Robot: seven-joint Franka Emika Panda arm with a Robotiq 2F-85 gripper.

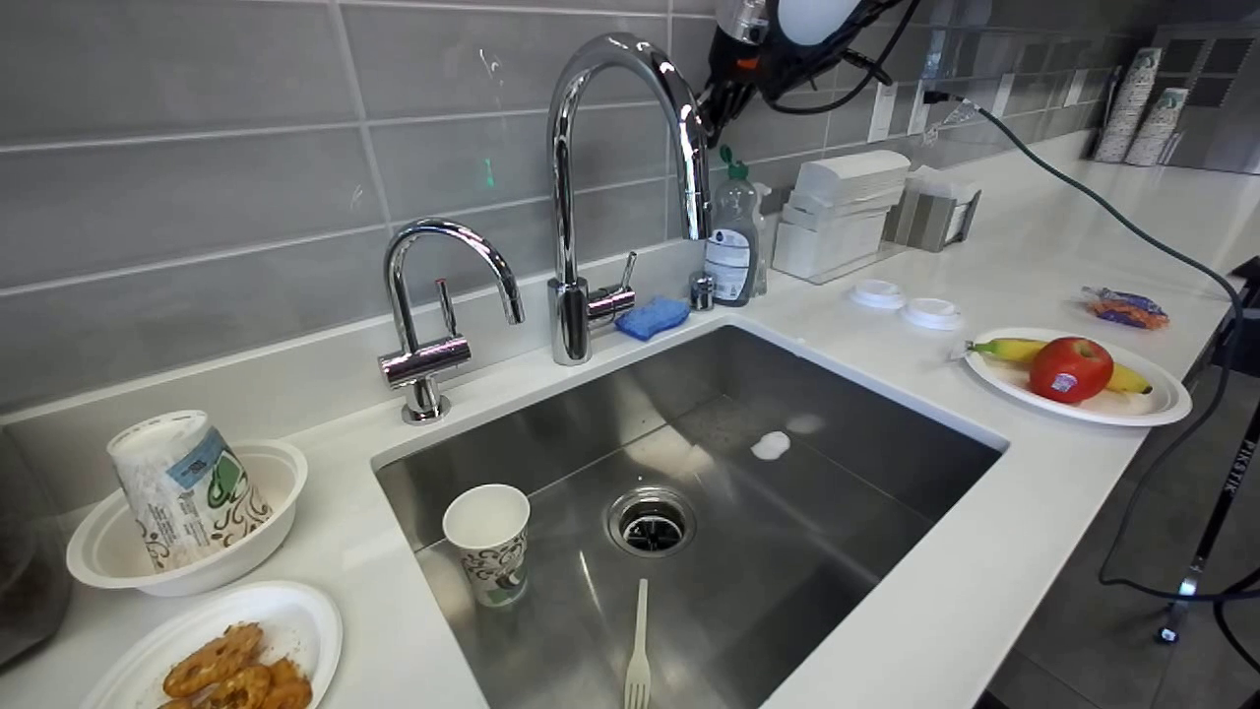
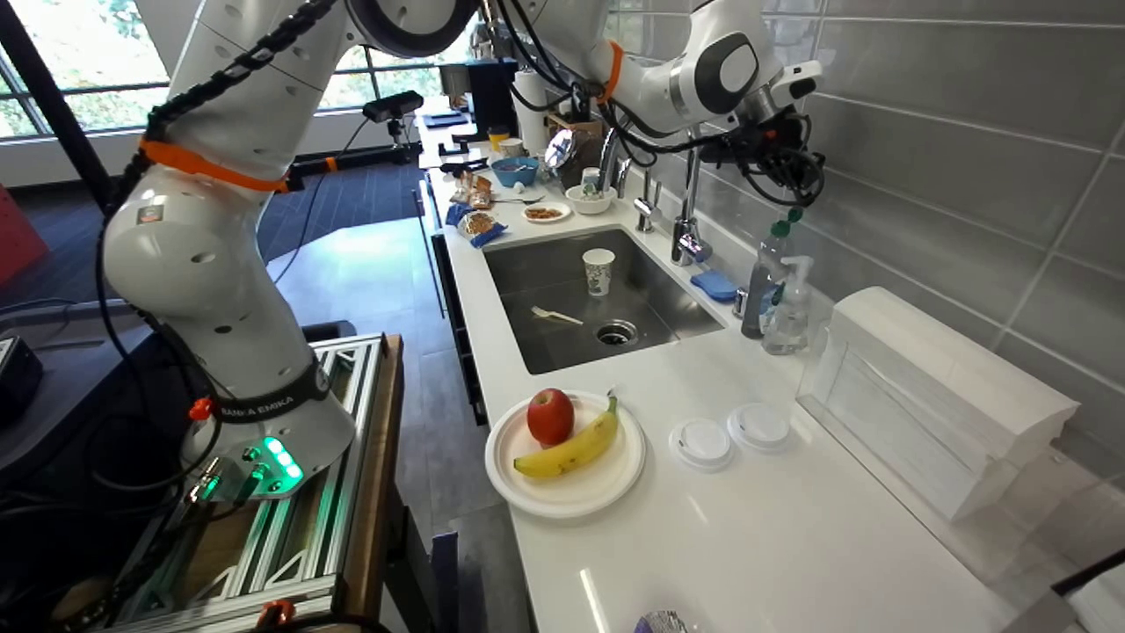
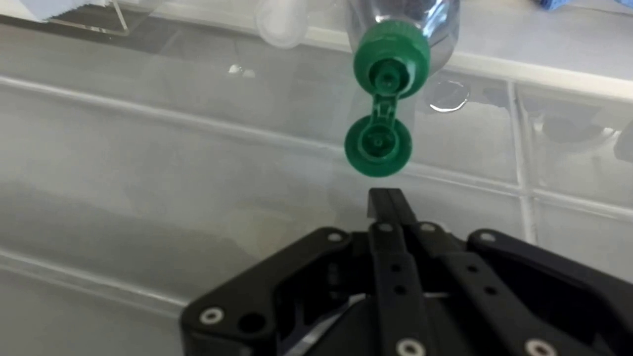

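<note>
A clear dish soap bottle (image 1: pixel 734 242) stands on the counter behind the sink's corner. Its green flip cap (image 3: pixel 380 145) hangs open on its hinge. My gripper, black, is shut with nothing showing between its fingers; its tips point at the cap and look apart from it in the wrist view. From exterior view 1 the arm comes in above the bottle, partly behind the tall faucet (image 1: pixel 564 177). A blue sponge (image 1: pixel 652 317) lies at the faucet's foot.
The sink (image 1: pixel 756 508) holds a paper cup (image 1: pixel 490 555) and a fork (image 1: pixel 639 650). Right of the bottle are a pump bottle (image 2: pixel 786 316), a paper towel holder (image 2: pixel 928 401) and two white lids (image 2: pixel 701 443). A fruit plate (image 2: pixel 622 475) sits nearer the counter's front. Tiled wall (image 1: pixel 472 154) stands close behind.
</note>
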